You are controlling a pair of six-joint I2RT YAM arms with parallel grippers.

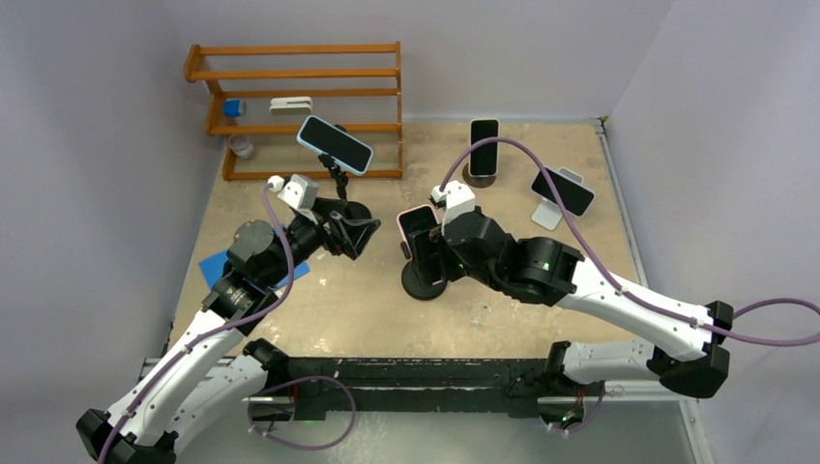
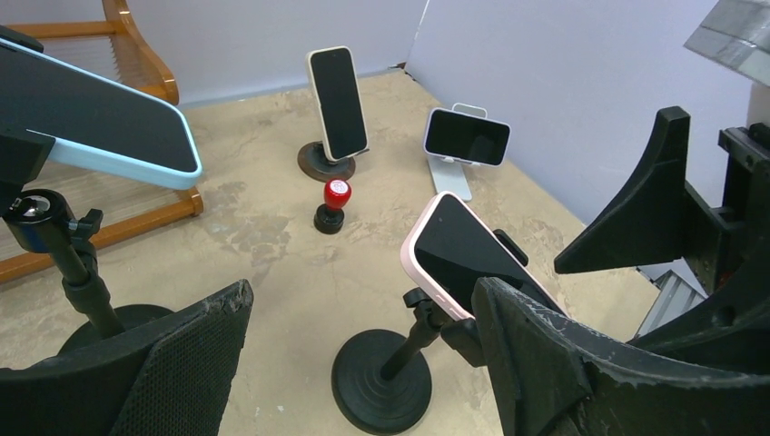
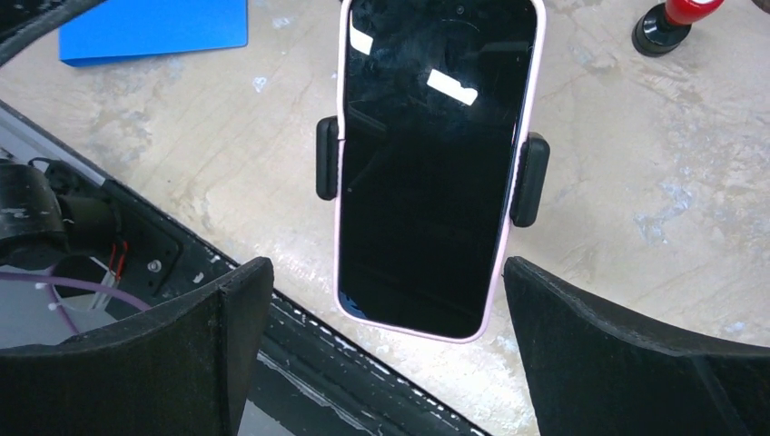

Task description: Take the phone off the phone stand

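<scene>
A pink-edged phone (image 3: 427, 182) sits in the side clamps of a black round-based stand (image 2: 381, 381), near the middle of the table. My right gripper is open, its fingertips to either side of the phone's lower end in its wrist view and apart from it. From above, the right gripper covers the phone's lower right part, leaving the upper part of the pink-edged phone (image 1: 416, 220) visible. Left of that stand, my left gripper (image 1: 354, 238) hangs open with nothing between its fingers.
A blue-edged phone (image 1: 335, 145) on a tall stand is behind my left gripper. Two more phones, one upright (image 1: 483, 147) and one sideways (image 1: 564, 191), stand at the back right. A red-topped stamp (image 2: 336, 193) and a wooden rack (image 1: 300, 72) are also around.
</scene>
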